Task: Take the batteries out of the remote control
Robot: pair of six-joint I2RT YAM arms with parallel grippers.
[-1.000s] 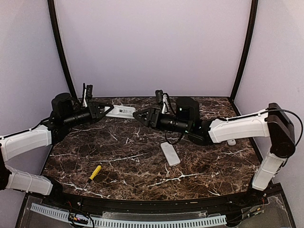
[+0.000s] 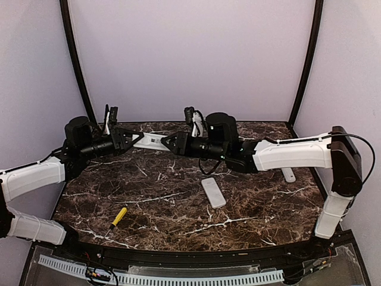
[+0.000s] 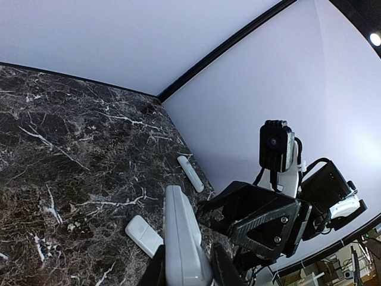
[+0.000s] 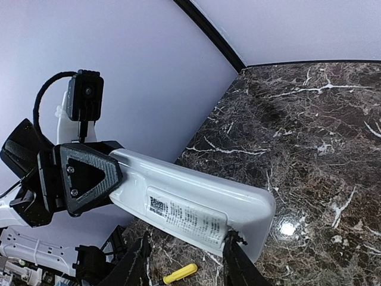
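Observation:
The white remote control [image 2: 149, 140] is held in the air, its underside with a printed label [image 4: 184, 214] facing the right wrist camera. My left gripper [image 2: 132, 138] is shut on one end; in the left wrist view the remote [image 3: 184, 238] runs out from between its fingers. My right gripper [image 2: 169, 143] is at the other end, part open, with its fingertips at the remote's lower edge in the right wrist view. Whether batteries are inside is hidden.
A white flat piece [image 2: 213, 192] lies on the marble table [image 2: 161, 190], a white slim object [image 2: 288, 175] at the right, and a yellow screwdriver [image 2: 119, 217] near the front left. The middle front is clear.
My right gripper has moved left and toward the back to the remote's right end over the last second. The left arm and the remote look almost unchanged.

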